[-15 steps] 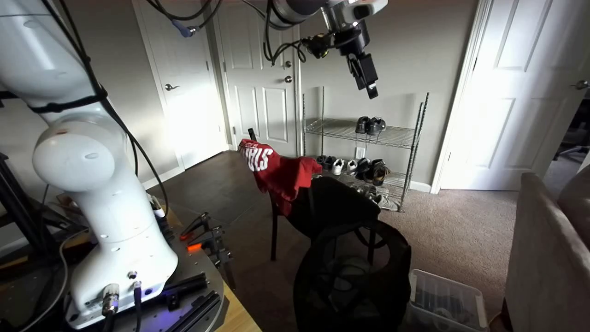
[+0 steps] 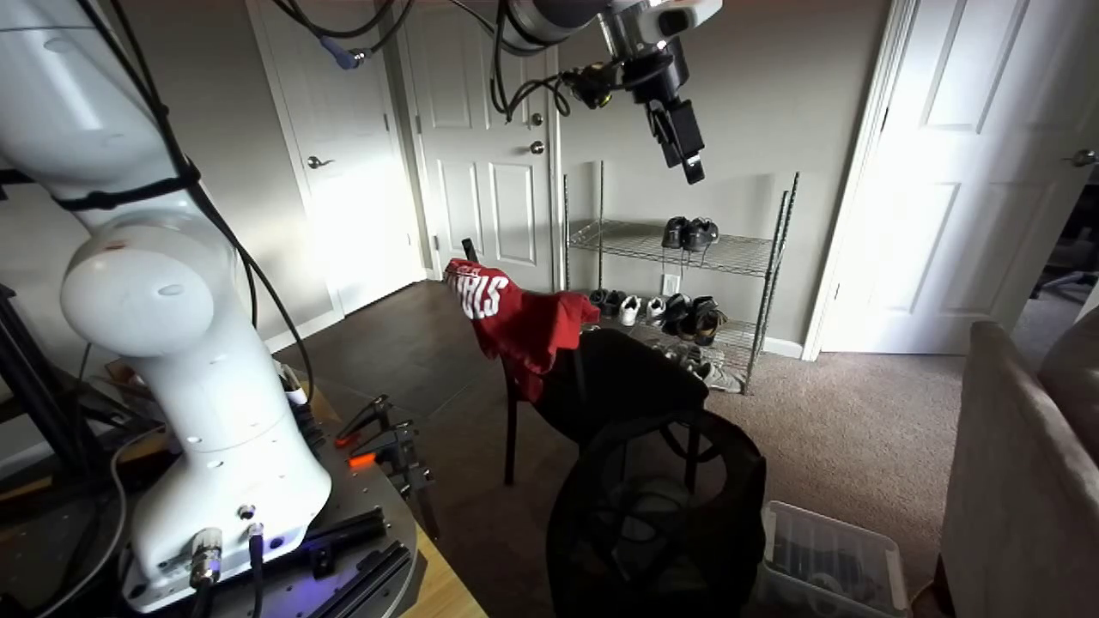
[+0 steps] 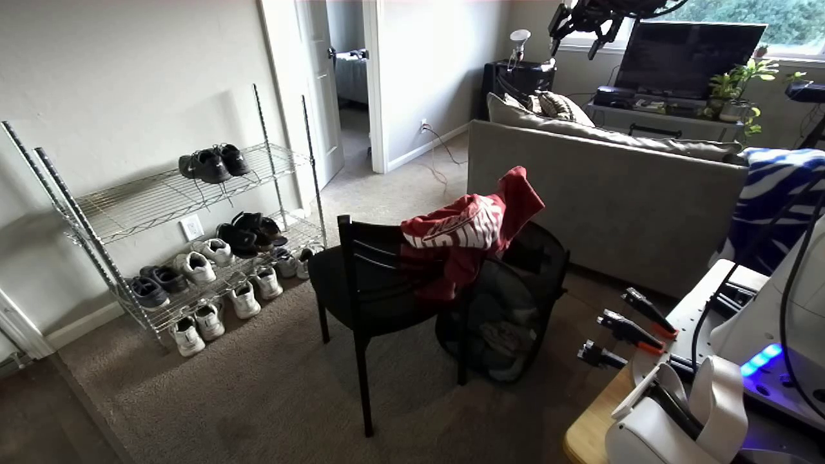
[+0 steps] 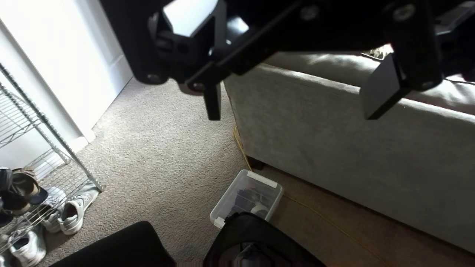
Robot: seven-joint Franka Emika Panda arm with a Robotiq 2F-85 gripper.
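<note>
My gripper is high in the air with its fingers spread wide and only floor and sofa visible between them. Exterior view 2 shows the same gripper [image 3: 573, 50] at the top edge, its fingers apart. Well below it, a red garment with white lettering [image 2: 525, 314] drapes over the back of a black chair [image 3: 348, 282]. Beside the chair stands a black mesh hamper [image 2: 654, 515] with some cloth inside. Nothing touches the gripper. The garment is out of the wrist view.
A wire rack [image 2: 670, 247] holding several shoes stands by the wall. A grey sofa [image 3: 611, 201] and a clear plastic bin [image 4: 246, 195] lie on the other side. Clamps [image 3: 626, 328] jut from the table edge. Open carpet lies between rack and sofa.
</note>
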